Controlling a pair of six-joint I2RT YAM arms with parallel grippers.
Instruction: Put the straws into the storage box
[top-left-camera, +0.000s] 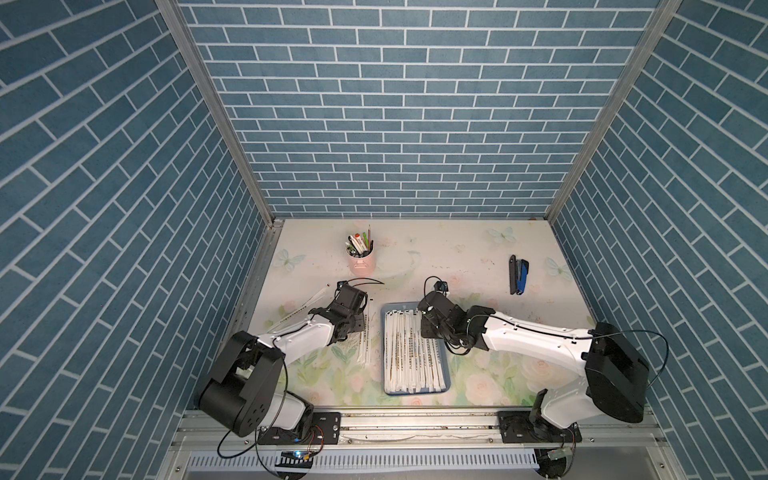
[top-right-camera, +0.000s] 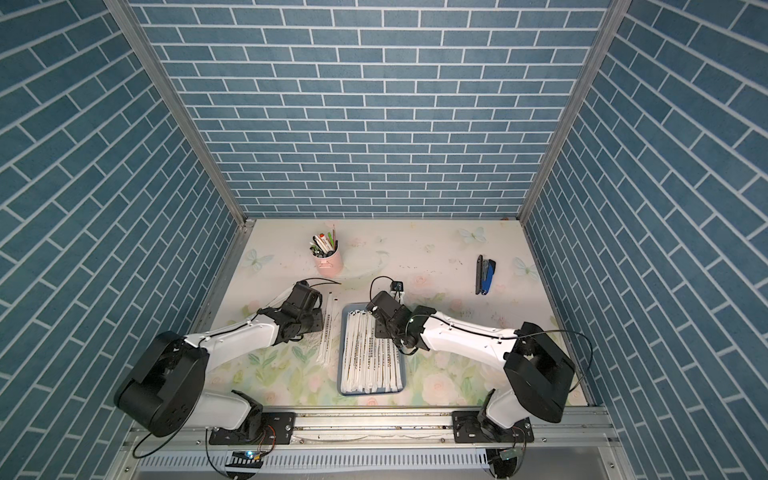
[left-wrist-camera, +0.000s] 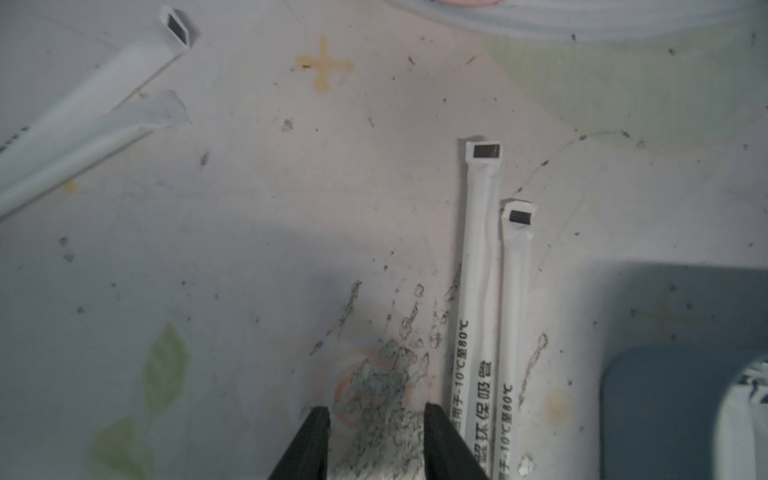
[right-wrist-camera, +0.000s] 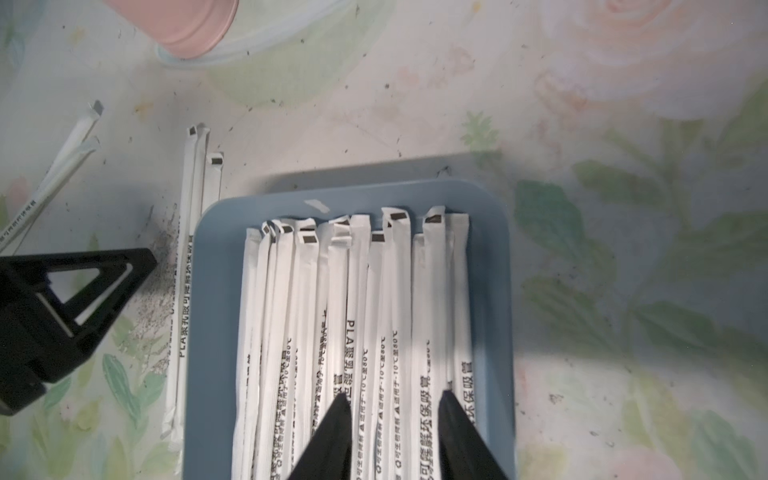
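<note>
The blue-grey storage box (right-wrist-camera: 494, 320) is filled with a row of white paper-wrapped straws (right-wrist-camera: 400, 320). Beside its left wall, a few wrapped straws (left-wrist-camera: 474, 264) lie on the table, side by side. Farther left lie more loose straws (left-wrist-camera: 88, 96) at a slant. My left gripper is over the table just left of the straws by the box, its fingers parted with bare table between them. My right gripper hangs above the boxed straws, fingers apart; nothing appears gripped. The lower ends of the fingers are cut off by the frame in both wrist views.
A pink pen cup (top-left-camera: 361, 262) stands behind the left gripper. A stapler (top-left-camera: 519, 275) lies at the back right. The left gripper's black finger (right-wrist-camera: 80, 296) shows close to the box's left wall. Free table lies behind and right of the box.
</note>
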